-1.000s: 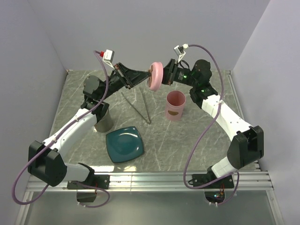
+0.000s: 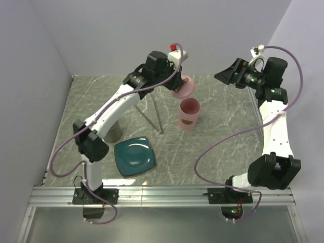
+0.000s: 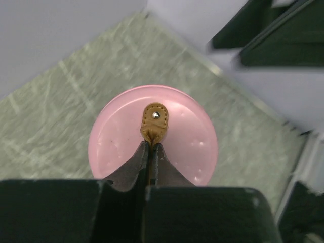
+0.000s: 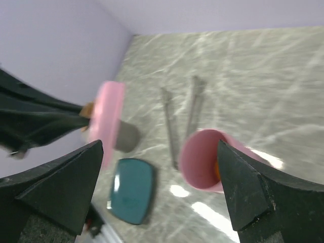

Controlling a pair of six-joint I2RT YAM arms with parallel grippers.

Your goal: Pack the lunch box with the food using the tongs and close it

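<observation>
A round pink lid (image 3: 187, 131) hangs from its tan leather strap (image 3: 154, 124), and my left gripper is shut on that strap. In the top view the lid (image 2: 186, 88) is just above and behind the open pink lunch box (image 2: 189, 119), held in the air. The box stands upright; through its mouth in the right wrist view something orange shows, mostly hidden. My right gripper (image 2: 228, 76) is open at the back right, apart from lid and box, with nothing between its fingers.
A teal square plate (image 2: 134, 156) lies front left, empty. A grey canister (image 2: 114, 133) stands behind the left arm, partly hidden. Two thin utensils (image 2: 156, 114) lie left of the box. The table's right side is clear.
The right gripper has let go of the lid's rim, opened and moved right. My left gripper has carried the lid rightward and turned it from edge-on to facing more upward.
</observation>
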